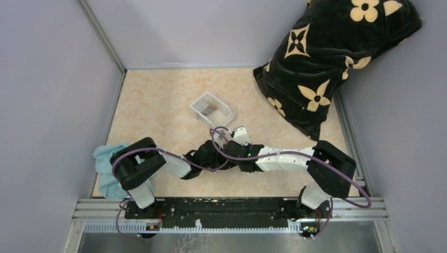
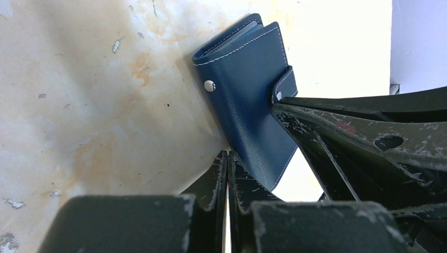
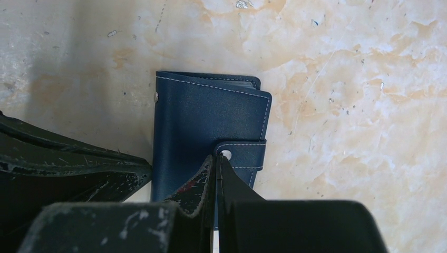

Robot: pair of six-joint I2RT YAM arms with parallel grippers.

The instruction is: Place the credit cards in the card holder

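Note:
A dark blue card holder lies folded on the table, its snap strap wrapped over the right side. My right gripper is shut with nothing between its fingers; the tips are at the strap's snap, and the strap lies outside them. In the left wrist view the card holder shows its spine side, which my left gripper stands against, shut and empty. From above, both arms hide the holder. Grey-striped cards appear to lie in the white box beyond the grippers.
A black patterned cushion covers the back right of the table. A light blue cloth is bunched at the left front. The back left of the table is bare.

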